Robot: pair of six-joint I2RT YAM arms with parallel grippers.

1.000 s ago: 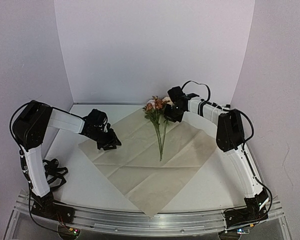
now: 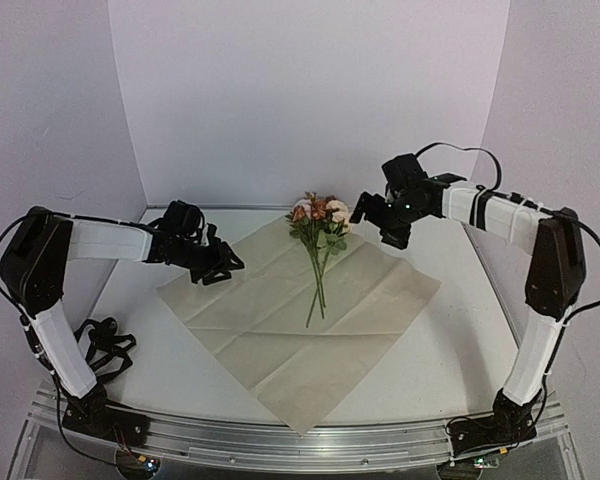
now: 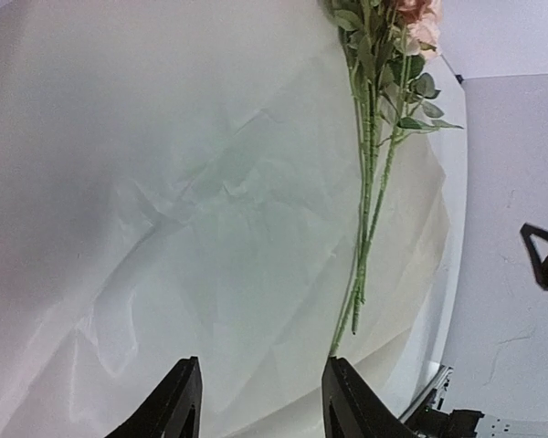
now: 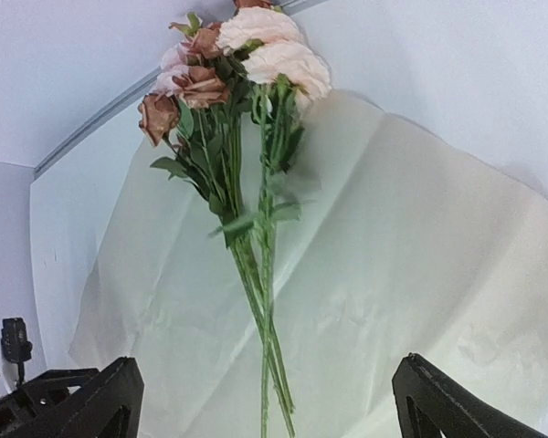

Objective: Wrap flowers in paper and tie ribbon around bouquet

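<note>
Pink, rust and cream flowers lie together as a loose bouquet (image 2: 320,235) on the paper sheet (image 2: 270,350), blooms toward the back wall and stems (image 2: 320,290) toward the front. In the right wrist view a cream-flowered stem (image 4: 268,274) crosses over the other stems. My right gripper (image 2: 370,225) is right of the blooms, apart from them; its fingers (image 4: 100,406) are wide open with nothing held. Left of the stems, over the paper's left part, is my left gripper (image 2: 230,270). Its fingers (image 3: 178,401) stand apart, and only paper shows between them in the left wrist view.
A coiled black strap (image 2: 107,345) rests on the table at the left, beside the left arm's base. White walls close in the back and sides. Bare table (image 2: 460,350) shows to the right of the paper.
The right gripper has drawn away from the blooms to the right and is clear of them. One stem has shifted across the others. The left arm has pulled back slightly left.
</note>
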